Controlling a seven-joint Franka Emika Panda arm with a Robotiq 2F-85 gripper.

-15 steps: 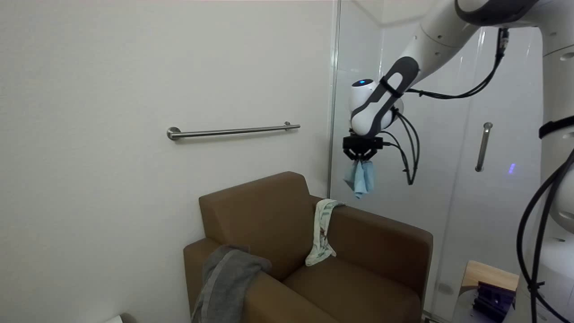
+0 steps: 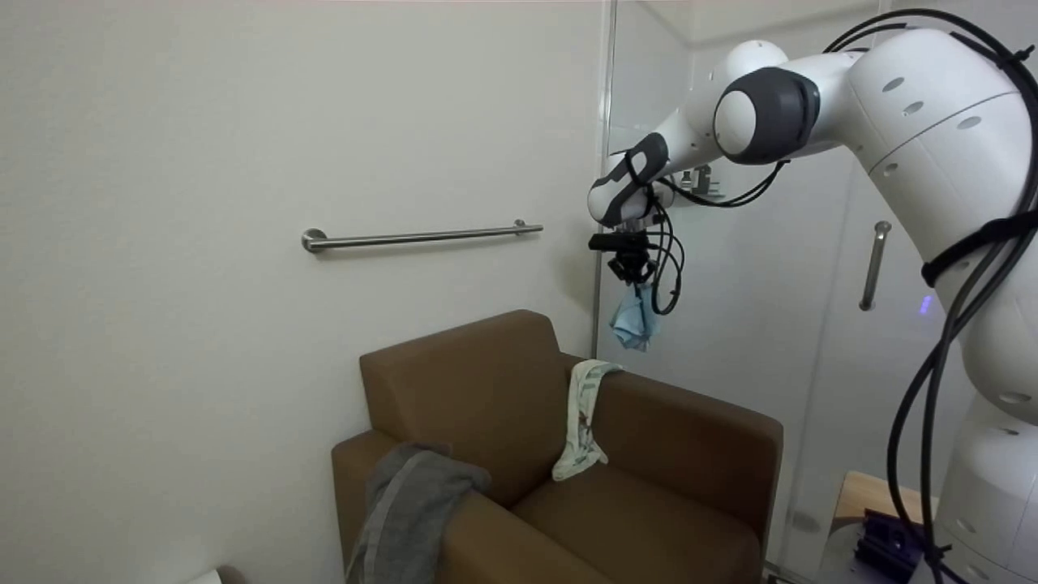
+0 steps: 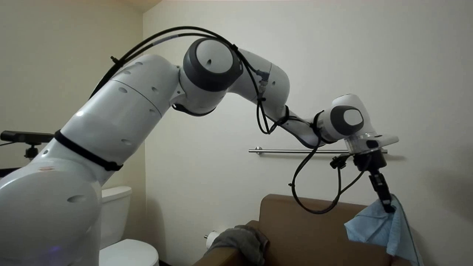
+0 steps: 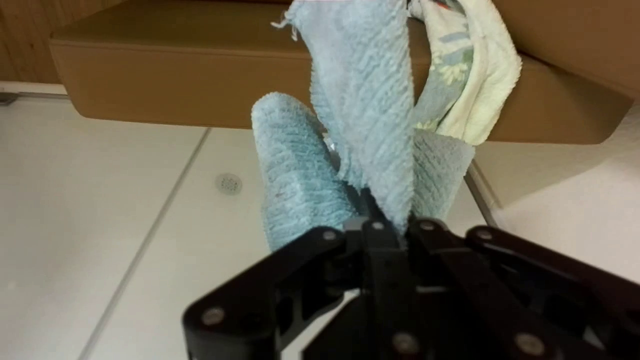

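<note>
A light blue cloth (image 2: pixel 635 318) hangs from my gripper (image 3: pixel 389 209), which is shut on it. In the wrist view, folds of the blue cloth (image 4: pixel 372 90) spread on both sides of the dark fingers and cover the fingertips. The cloth hangs in the air near the shower wall, beyond the chair's far armrest. A pale patterned towel (image 2: pixel 585 420) is draped over that armrest of the brown armchair (image 2: pixel 467 389). Over the near armrest lies a grey towel (image 2: pixel 413 511).
A metal towel bar (image 2: pixel 423 238) is fixed to the wall above and left of the chair, with nothing on it. The shower door handle (image 2: pixel 874 264) is at the right. A toilet (image 3: pixel 128 253) stands beside the arm's base.
My arm has swung left in exterior view 1, and the wrist has turned and tilted. The blue cloth has shifted slightly left with the gripper, still held. Chair and towels are unmoved.
</note>
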